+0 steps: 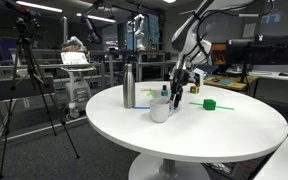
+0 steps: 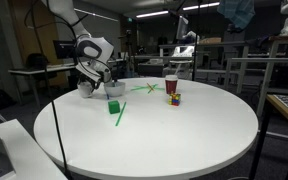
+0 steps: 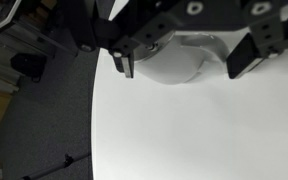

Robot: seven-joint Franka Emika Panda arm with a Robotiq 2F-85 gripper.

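Note:
A white mug (image 1: 160, 110) stands upright near the table's edge in exterior view 1, its handle towards the right. My gripper (image 1: 175, 103) is low beside the mug, on the handle side. In the wrist view, the pale round mug (image 3: 172, 66) shows between the spread fingers of the gripper, which is open; contact with either finger cannot be made out. Exterior view 2 has the gripper (image 2: 87, 79) at the far left of the table, partly covering the white mug (image 2: 85, 89).
A steel bottle (image 1: 129, 86) rises behind the mug. Close to the arm are a pale bowl (image 2: 115, 89) and a green cube (image 2: 114, 107). Farther off stand a red cup (image 2: 171, 84) and a small colourful block (image 2: 174, 100). The table's near half (image 2: 184, 135) is bare.

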